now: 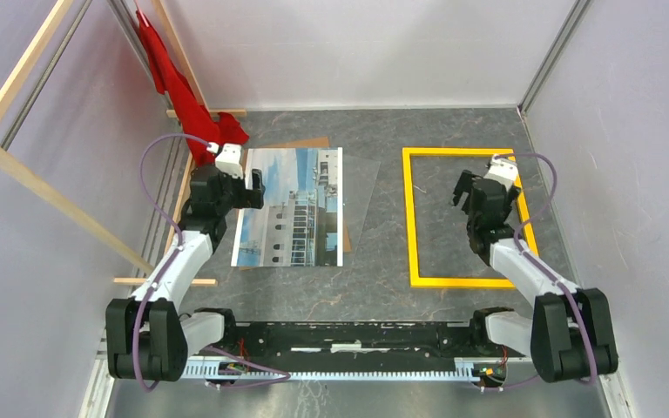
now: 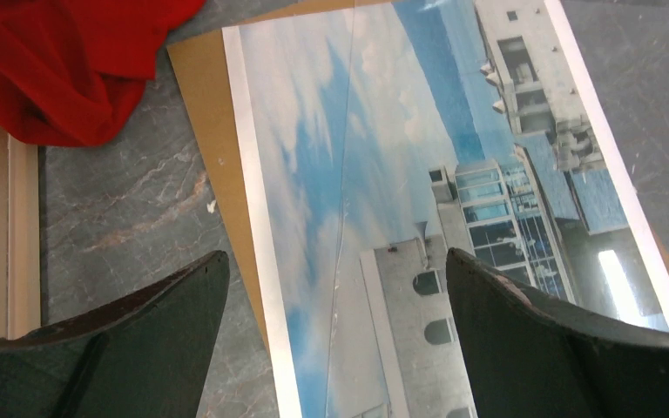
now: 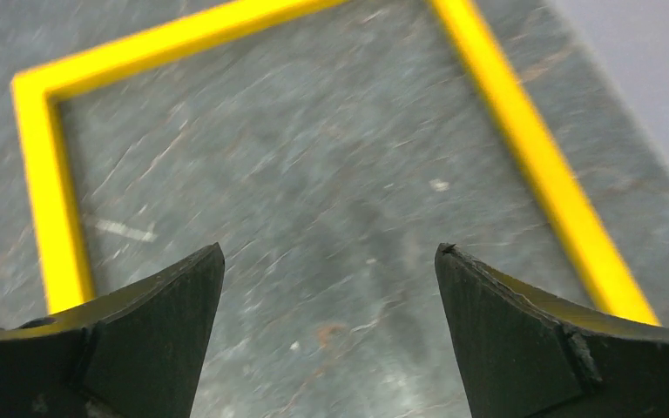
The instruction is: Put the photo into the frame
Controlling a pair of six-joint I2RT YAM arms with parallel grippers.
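Note:
The photo (image 1: 270,218), a blue-and-white harbour picture with white borders, lies flat on the floor at the left. Brown backing board (image 2: 209,131) peeks out from beneath it, and a clear sheet (image 1: 361,196) shows along its right side. My left gripper is open above the photo's left part, nothing between its fingers. On the right lies the empty yellow frame (image 1: 411,218), with bare floor inside it. Over that opening hangs my right gripper, also open and holding nothing; its fingers (image 3: 139,340) show at the bottom of the right wrist view.
A red cloth (image 1: 196,122) hangs at the back left on a wooden rack (image 1: 61,200), close to the photo's far left corner. Walls stand behind and to the right. Between photo and frame the grey floor (image 1: 383,252) is clear.

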